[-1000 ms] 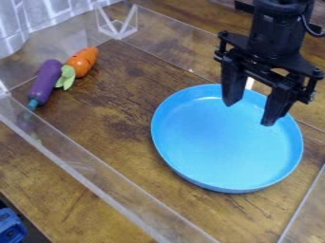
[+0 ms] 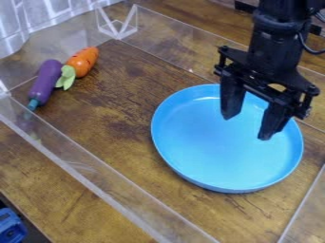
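Note:
My black gripper [image 2: 254,102] hangs at the right over a round blue plate [image 2: 203,142], its two fingers pointing down and spread apart, with no object visible between them. The plate looks empty in the part not hidden by the gripper, which covers its upper right area.
An orange carrot toy [image 2: 82,61] and a purple eggplant toy [image 2: 46,81] lie on the wooden table [image 2: 102,152] at the left. Clear plastic walls edge the area. A blue object [image 2: 8,228] sits in the lower left corner. The middle left of the table is clear.
My gripper has shifted very slightly down and to the left over the plate. The plate and toys have not moved.

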